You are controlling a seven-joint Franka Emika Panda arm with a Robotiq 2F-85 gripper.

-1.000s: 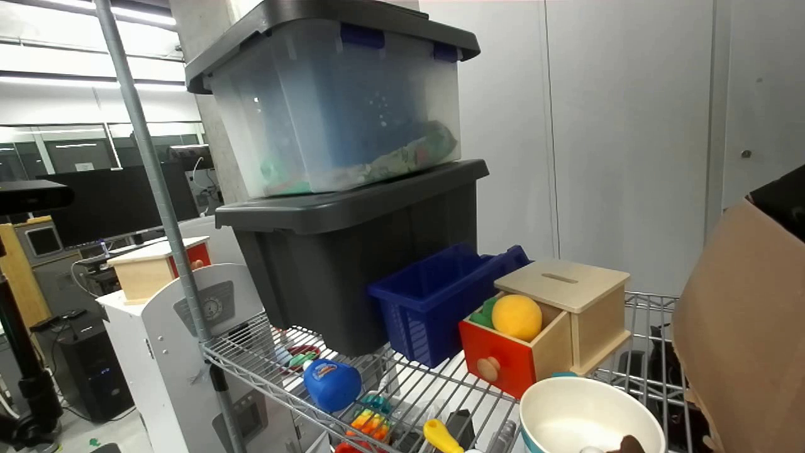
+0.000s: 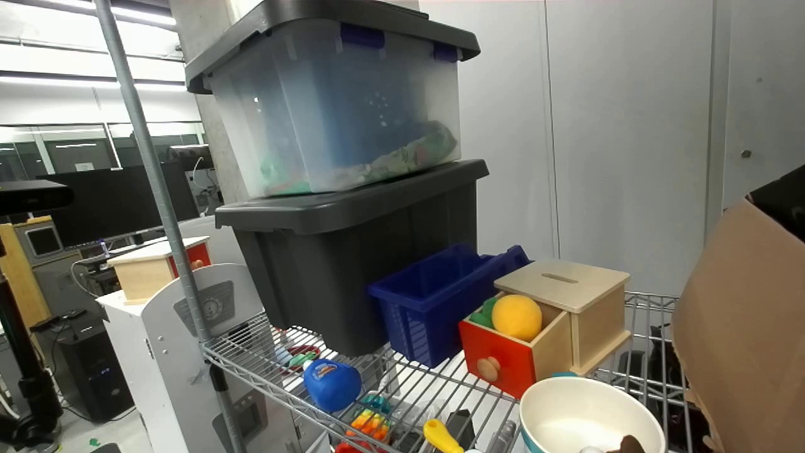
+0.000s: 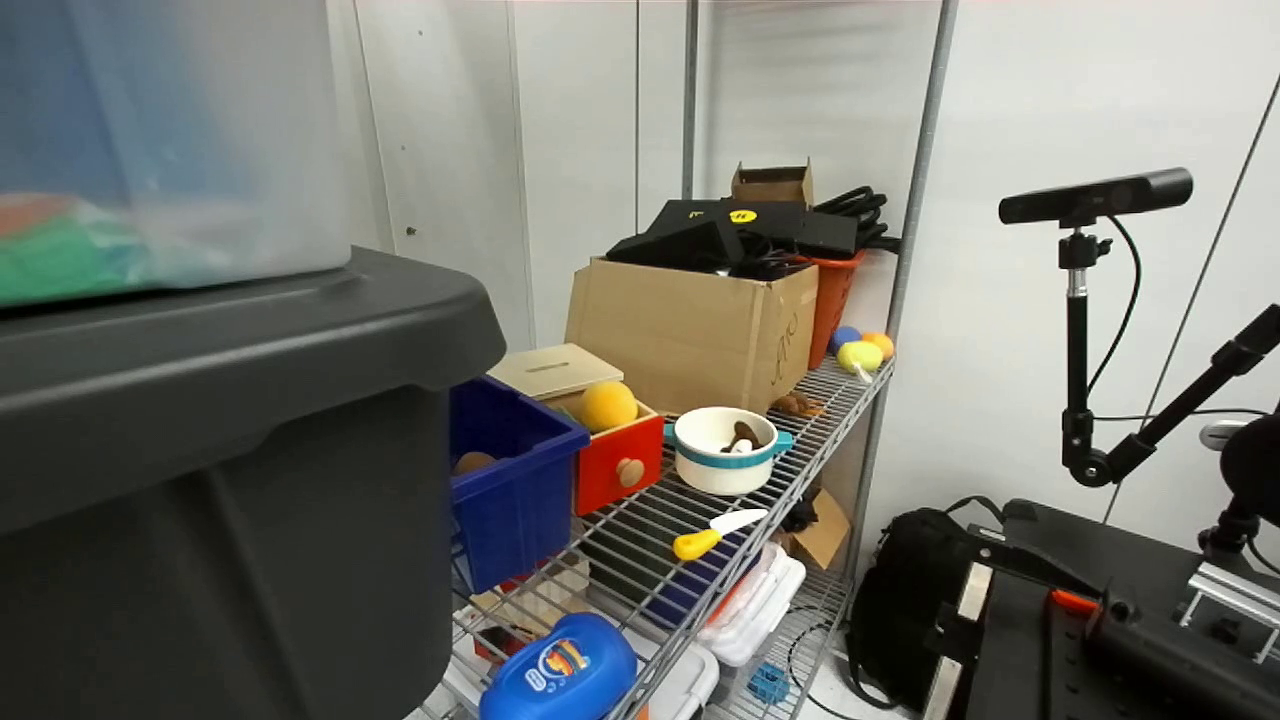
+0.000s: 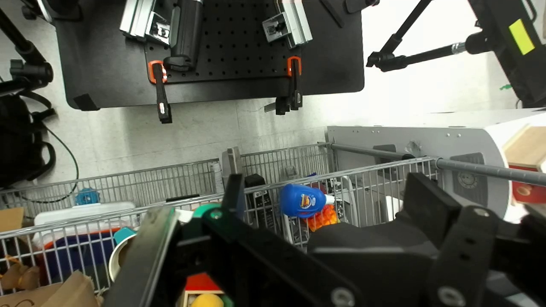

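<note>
In the wrist view my gripper stands open, its dark fingers wide apart with nothing held between them. Seen through that gap, below the fingers, is a blue bottle [image 4: 302,200] on the wire shelf. Neither exterior view contains the gripper. A wooden box [image 2: 562,283] has its red-fronted drawer [image 2: 490,362] pulled out, and a yellow ball [image 2: 517,317] rests inside. The white bowl with teal handles [image 3: 722,470] holds brown and white items. Beside it lies a toy knife with a yellow handle [image 3: 696,545].
A blue bin [image 2: 441,302] sits between the drawer box and a dark lidded tote [image 2: 362,279], which carries a clear tote [image 2: 339,113]. A cardboard box [image 3: 690,336] fills the shelf's far end. The shelf's metal post [image 2: 155,173] stands at one corner.
</note>
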